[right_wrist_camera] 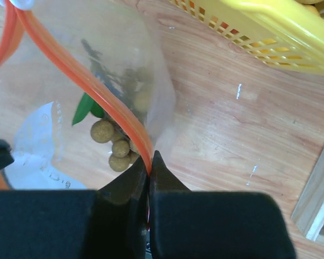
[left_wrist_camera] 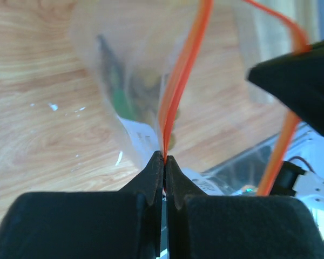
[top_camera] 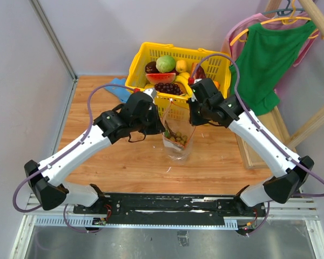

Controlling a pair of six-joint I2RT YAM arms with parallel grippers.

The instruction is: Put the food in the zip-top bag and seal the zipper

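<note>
A clear zip top bag with an orange-red rim hangs between my two grippers, its mouth spread apart. Inside it lie several small round brownish foods and something green and leafy. On one side of the mouth, my left gripper is shut on the orange rim. The opposite side of the rim is pinched by my right gripper, also shut. A white printed patch shows on the bag's wall.
Behind the bag stands a yellow basket full of fruit and vegetables. A blue cloth lies left of it. On the right are a wooden rack and a green garment. The wooden table is clear in front.
</note>
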